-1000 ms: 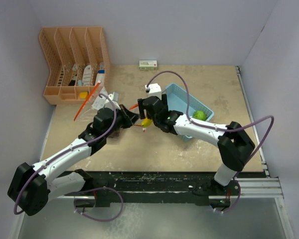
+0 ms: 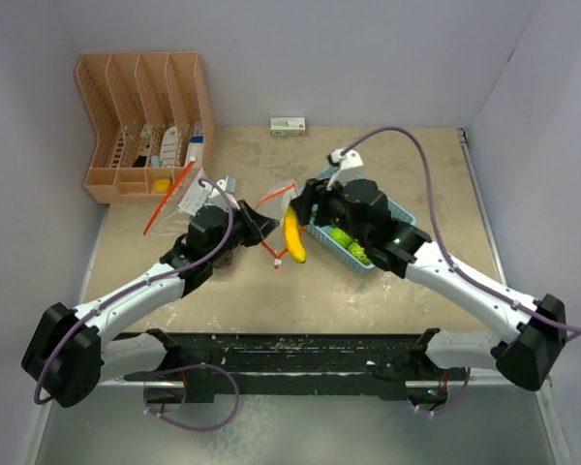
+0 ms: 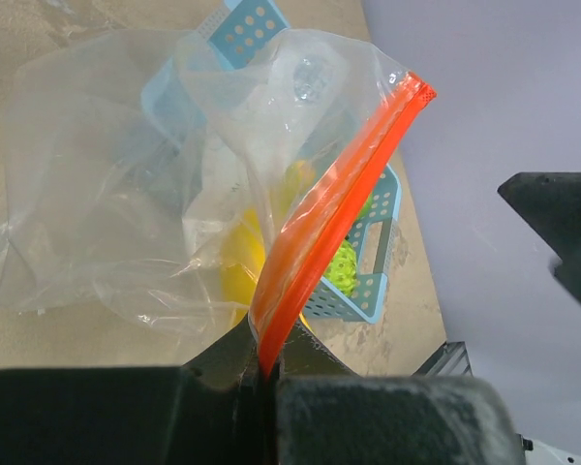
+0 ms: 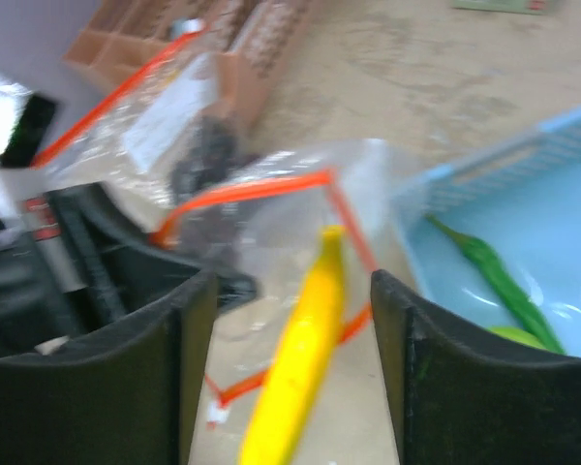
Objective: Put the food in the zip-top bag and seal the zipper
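In the top view my left gripper [image 2: 274, 225] is shut on the rim of the clear zip bag; in the left wrist view the bag's orange zipper strip [image 3: 334, 218] rises from between its fingertips. The bag's mouth gapes as an orange-edged loop in the right wrist view. A yellow banana [image 4: 300, 354] lies across that loop, tilted, below my right gripper. That gripper is open, with clear gaps between the banana and both fingers. Yellow shows through the bag film [image 3: 107, 174], but how much of the banana is inside, I cannot tell.
A light-blue basket [image 2: 404, 215] with green food [image 2: 353, 244] stands under and beside the right arm. A second orange-edged bag [image 2: 169, 199] lies left, before the peach rack [image 2: 126, 179]. A small box [image 2: 288, 127] sits at the back. The front table is bare.
My right gripper has moved right, away from the left one. More of the banana shows below it, now longer in the top view. The left gripper has shifted slightly right.
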